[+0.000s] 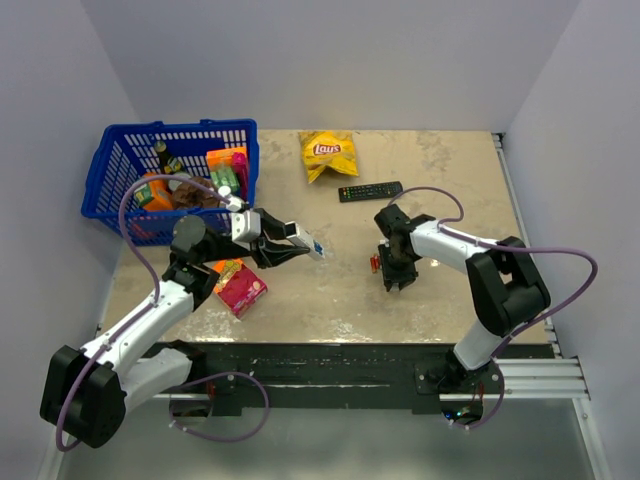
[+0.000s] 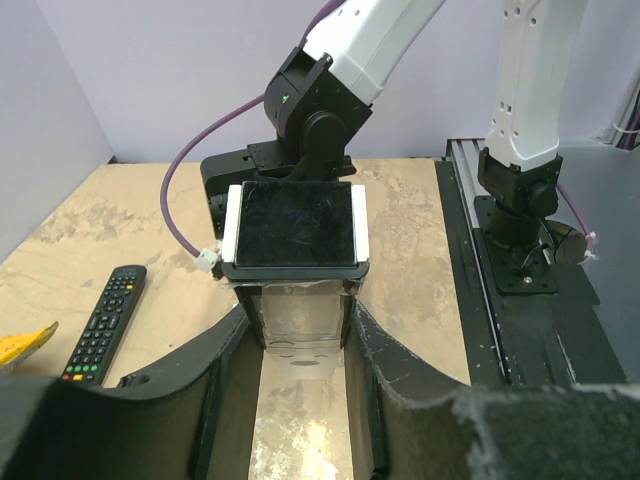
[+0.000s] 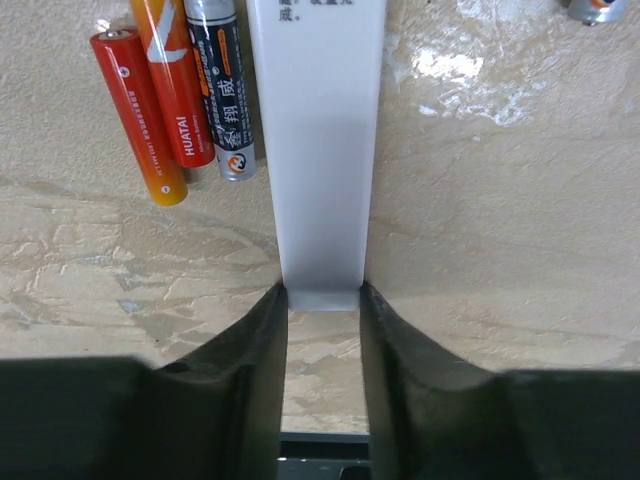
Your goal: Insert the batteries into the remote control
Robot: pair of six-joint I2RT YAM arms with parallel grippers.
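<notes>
In the left wrist view my left gripper is shut on a dark-and-white device (image 2: 295, 225), held in the air over the left-middle table. In the right wrist view my right gripper is down at the table, its fingertips at either side of the near end of a white strip-like piece (image 3: 318, 140); whether it grips it firmly is unclear. Left of that piece lie several batteries, among them a red one (image 3: 140, 115) and a black one (image 3: 220, 85). Another battery end (image 3: 597, 8) shows at the upper right.
A black remote (image 1: 370, 192) lies at the back, near a yellow chips bag (image 1: 328, 150). A blue basket (image 1: 120, 150) full of goods stands at left, with a red box (image 1: 240, 290) before it. The front middle table is clear.
</notes>
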